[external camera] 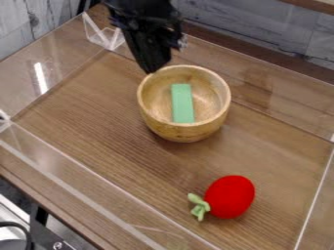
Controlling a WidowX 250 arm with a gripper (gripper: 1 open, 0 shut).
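Observation:
A wooden bowl (205, 117) sits right of centre on the table, holding a green block (183, 104). Above and left of the bowl is the dark gripper (162, 54), at the top of the view, its fingers blurred and apparently close together, with nothing visible between them. A red round vegetable or toy with a green leafy top, like a radish (229, 197), lies at the lower right.
The wooden table (92, 146) is clear on the left and on the right of the bowl. A dark cable shows at the bottom left corner, beyond the table edge. A raised wooden edge runs along the back right.

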